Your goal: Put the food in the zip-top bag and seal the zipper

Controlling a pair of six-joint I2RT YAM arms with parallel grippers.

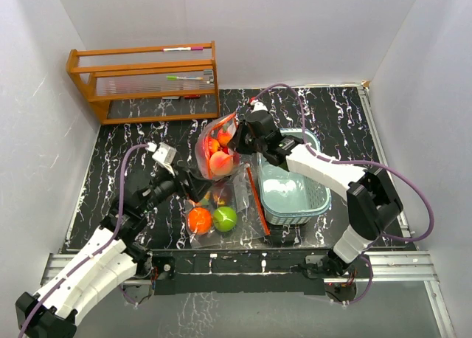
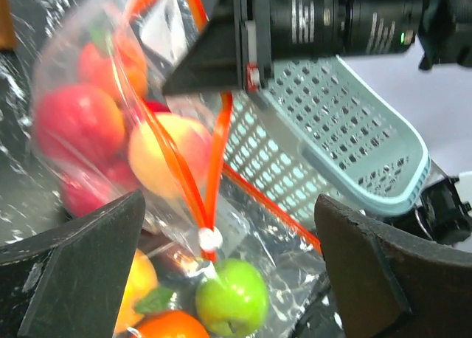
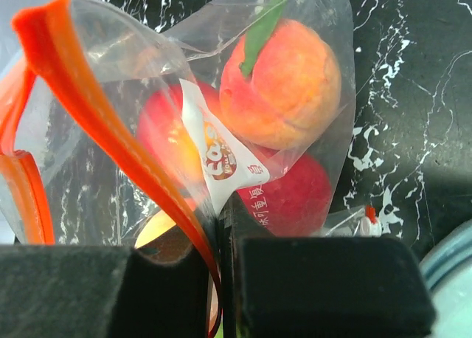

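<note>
My right gripper [image 1: 239,141] is shut on the edge of a clear zip top bag, beside its orange zipper strip [image 3: 129,157]. Peaches [image 3: 284,87] and red fruit [image 2: 80,124] lie inside this bag, whose mouth gapes between two orange strips. Where those strips meet sits a white slider [image 2: 210,240]. My left gripper [image 1: 198,188] stands open just below that spot in the top view; in its wrist view the slider shows between the spread fingers, apart from both. Below, a green apple [image 1: 224,218] and an orange [image 1: 199,220] lie under or in clear plastic; which is hard to tell.
A pale green basket [image 1: 295,194], empty, stands right of the bag under my right arm. Another orange strip [image 1: 257,201] runs along the basket's left side. A wooden rack [image 1: 147,120] occupies the back left. Bare dark tabletop [image 1: 118,150] shows at left.
</note>
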